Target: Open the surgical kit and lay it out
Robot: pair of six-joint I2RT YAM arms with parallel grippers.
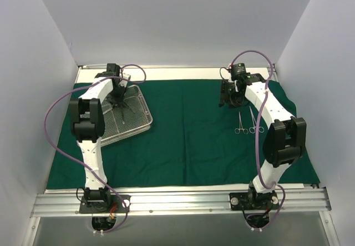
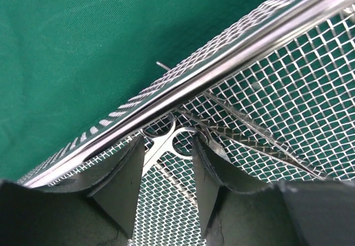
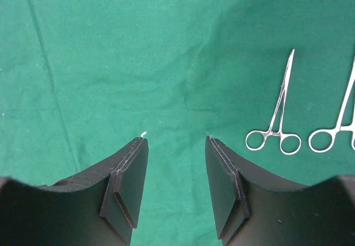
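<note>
Over the wire mesh tray (image 1: 145,125) on the left, my left gripper (image 1: 118,97) hovers with its fingers apart. Between and just beyond its fingers in the left wrist view lie the ring handles of a pair of scissors (image 2: 166,141). Slim metal instruments (image 2: 249,123) rest beside the rings, against the tray's rim. On the right, my right gripper is open above bare cloth, holding nothing. Two ring-handled clamps, a shorter one (image 3: 282,99) and a longer one (image 3: 339,113), lie side by side on the cloth to its right.
A green cloth (image 1: 161,157) covers the table, and its middle and front are empty. The tray's raised metal rim (image 2: 222,68) runs close by the left fingers. Grey walls (image 1: 33,90) stand at the sides and back.
</note>
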